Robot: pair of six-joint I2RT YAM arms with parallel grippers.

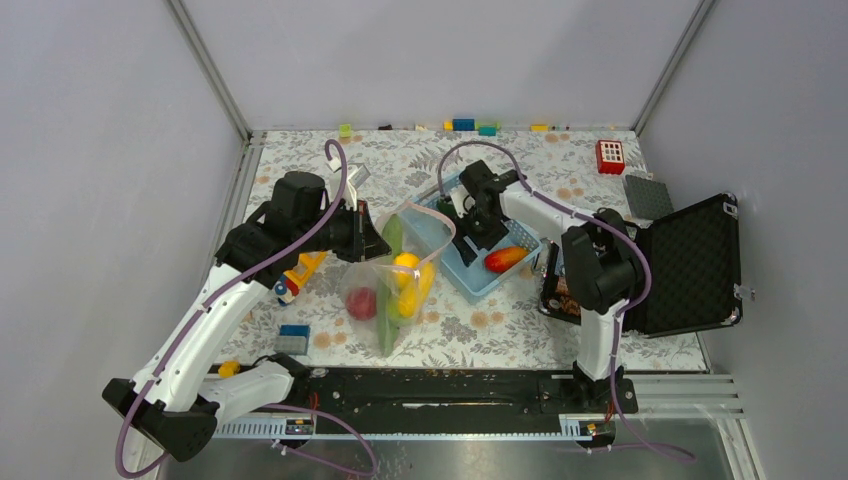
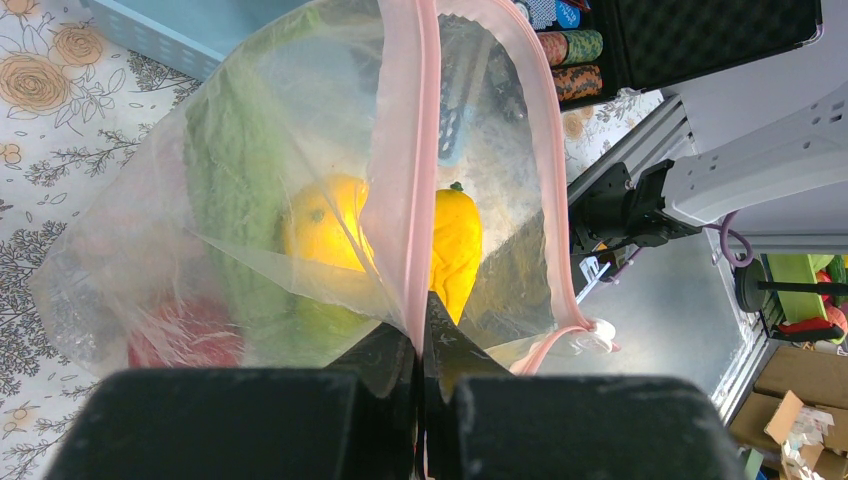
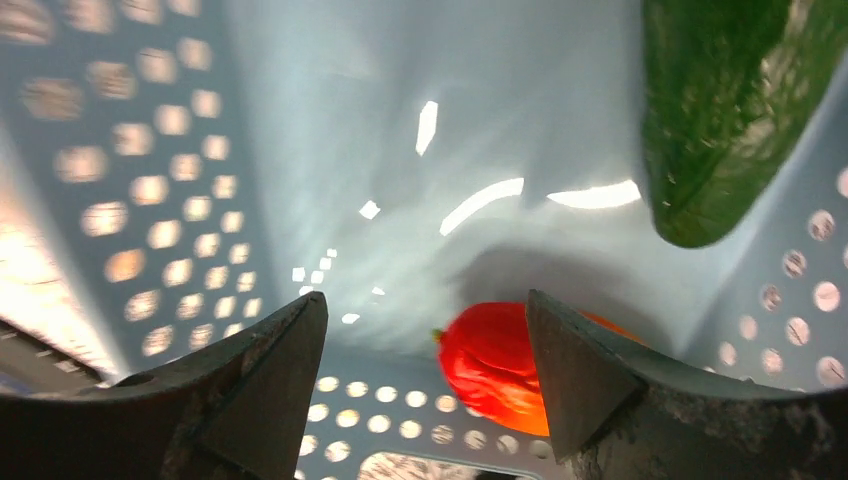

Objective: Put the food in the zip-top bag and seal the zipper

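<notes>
My left gripper is shut on the pink-rimmed edge of the clear zip top bag (image 2: 140, 240), holding it up. Inside the bag lie a red food (image 1: 362, 303), yellow pieces (image 2: 455, 240) and long green food (image 2: 235, 190). My right gripper hangs part open inside the blue basket (image 1: 475, 287), over an orange-red food (image 3: 495, 360), with nothing seen held. A dark green food (image 3: 730, 120) lies beside it in the basket.
An open black case (image 1: 690, 270) stands at the right, a red block (image 1: 609, 155) at the back right. Toys (image 1: 303, 268) lie beside and under the left arm. The front middle of the table is clear.
</notes>
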